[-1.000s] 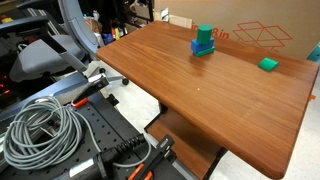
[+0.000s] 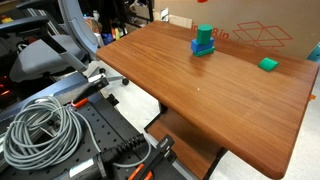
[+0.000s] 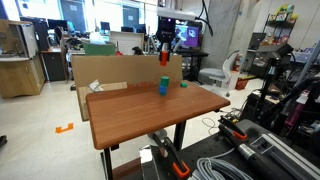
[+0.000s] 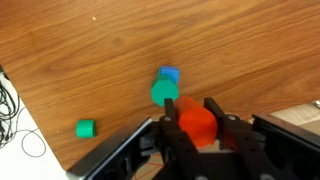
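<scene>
A red-orange object (image 4: 198,124), rounded at its near end, is held in my gripper, whose dark fingers stand on both sides of it. In exterior view 2 the red object (image 3: 164,57) hangs in the air above a small stack. That stack has a green cylinder (image 2: 204,32) on top of a blue piece (image 2: 203,47), with a bit of green at its base. From the wrist view, the green top (image 4: 165,89) and a corner of the blue piece (image 4: 170,73) show just beyond the held object, off to its upper left.
Another green piece (image 2: 267,64) lies alone on the wooden table (image 2: 220,100), near the cardboard panel (image 2: 270,25) along the far edge. Much of the tabletop is bare. Coiled cable (image 2: 45,135) lies beside the table.
A sliver of red has come into exterior view 1 at the top edge, above the stack; it was absent before. The stack and the loose green piece have not moved.
</scene>
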